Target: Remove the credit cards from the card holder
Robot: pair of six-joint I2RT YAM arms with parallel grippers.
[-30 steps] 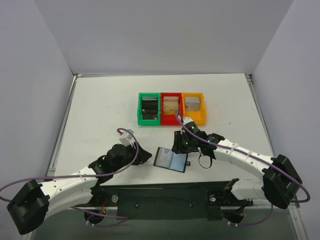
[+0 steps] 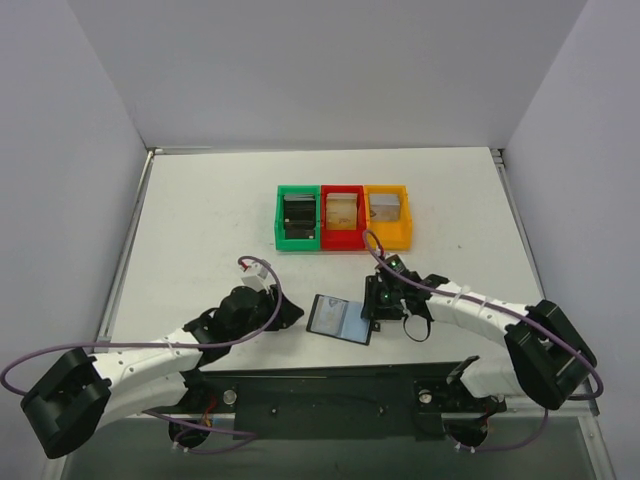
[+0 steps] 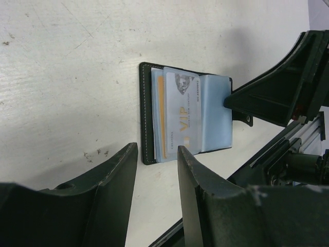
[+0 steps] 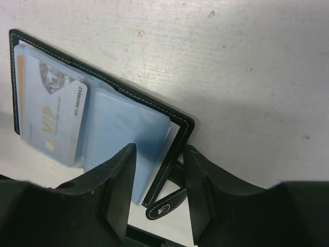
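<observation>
The card holder (image 2: 338, 319) lies open on the white table, dark-edged, with a card marked VIP (image 3: 181, 110) on its left half and a pale blue sleeve (image 4: 118, 128) on the right. My right gripper is open at the holder's right edge, one finger over the blue sleeve, the other by the dark edge and strap. My left gripper hangs open to the left of the holder, its fingertips near that edge in its wrist view.
Green (image 2: 282, 225), red (image 2: 342, 242) and yellow (image 2: 397, 237) bins holding stacked items stand behind the holder. Most of the table to either side is clear.
My right gripper has moved right and toward the front, down to the holder's right end. My left gripper has shifted only slightly.
</observation>
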